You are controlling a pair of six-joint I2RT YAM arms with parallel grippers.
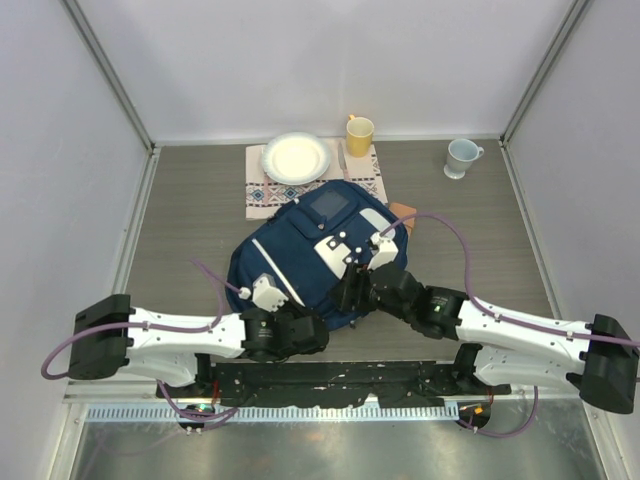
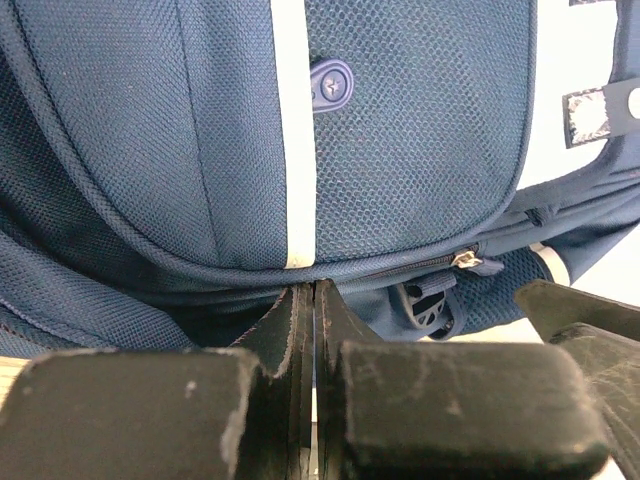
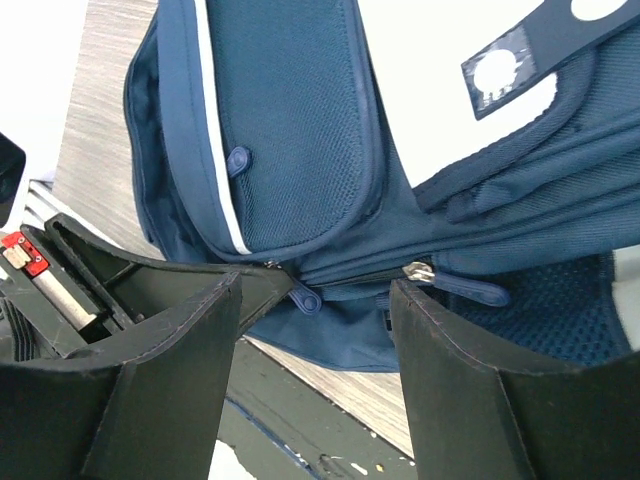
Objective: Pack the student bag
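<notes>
The navy student bag (image 1: 300, 240), with white stripe and patches, lies flat and slanted mid-table. At its near edge, my left gripper is shut with its tips against the seam just below the white stripe. Whether any cloth is pinched there cannot be seen. In the right wrist view, a blue zipper pull (image 3: 305, 298) lies right beside the left fingertips. My right gripper stands part open above the same edge, nothing between its fingers. A second zipper pull (image 3: 470, 290) with a metal slider (image 3: 418, 271) lies by its right finger.
Behind the bag, a white plate (image 1: 296, 158) and a yellow mug (image 1: 359, 135) stand on a patterned cloth (image 1: 258, 196). A pale cup (image 1: 461, 157) is at the back right. A brown item (image 1: 404, 213) sticks out beside the bag. Both arms are close together.
</notes>
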